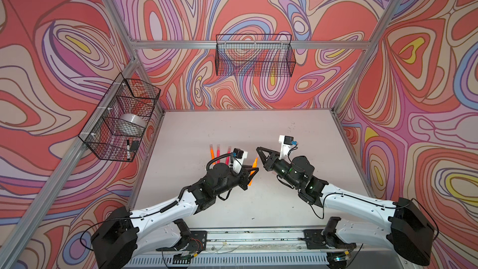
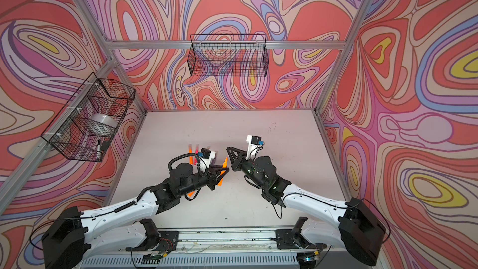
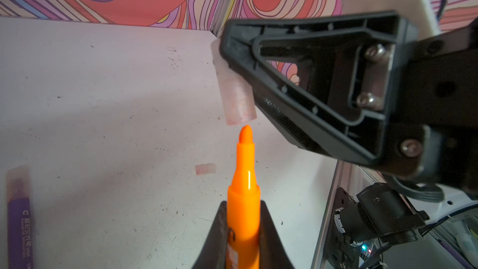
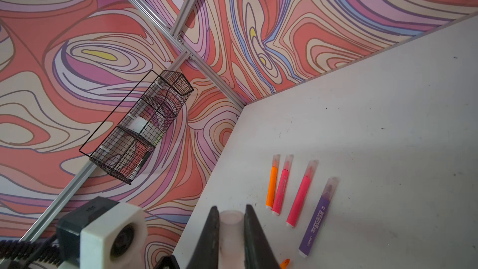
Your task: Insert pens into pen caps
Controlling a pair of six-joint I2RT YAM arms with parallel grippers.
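Observation:
An orange pen, its bare tip pointing up, stands between the fingers of my left gripper, which is shut on its body. Just above that tip in the left wrist view is a clear, frosted cap, its lower end close to the pen. My right gripper is shut on the cap, seen between its fingers in the right wrist view. Whether tip and cap touch, I cannot tell. Capped pens lie on the table: orange, two pink, and a purple pen.
A small pinkish patch marks the white table. Wire baskets hang at the left and the back. The table's back and right areas are clear.

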